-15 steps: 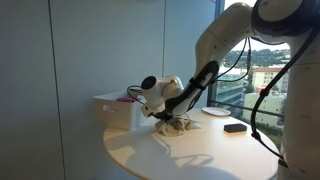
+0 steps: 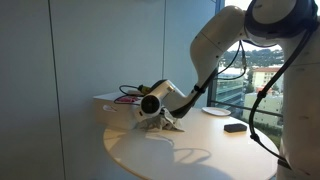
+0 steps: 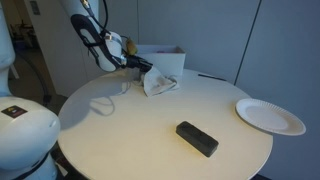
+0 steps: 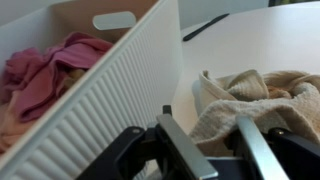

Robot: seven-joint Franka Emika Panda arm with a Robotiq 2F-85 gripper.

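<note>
A beige cloth [image 3: 160,82] lies crumpled on the round white table [image 3: 120,130], close by the white box [image 3: 167,60]. My gripper is low at the cloth, beside the box's ribbed wall. Its fingers [image 4: 185,148] stand apart, and part of the cloth [image 4: 225,118] shows in and beyond the gap. Whether the pads touch the cloth cannot be made out. Inside the box, pink and orange cloths [image 4: 62,72] are visible in the wrist view. In the first exterior view, the arm partly covers the cloth [image 2: 168,124].
A black oblong object [image 3: 197,138] rests near the table's edge, and a white plate [image 3: 270,116] lies to the right. Behind the cloth is a thin dark object [image 4: 205,27]. Much of the table's middle is clear.
Over the last second my wrist has come down and tilted beside the box. It now covers more of the box in the first exterior view. Plate and black object have stayed put.
</note>
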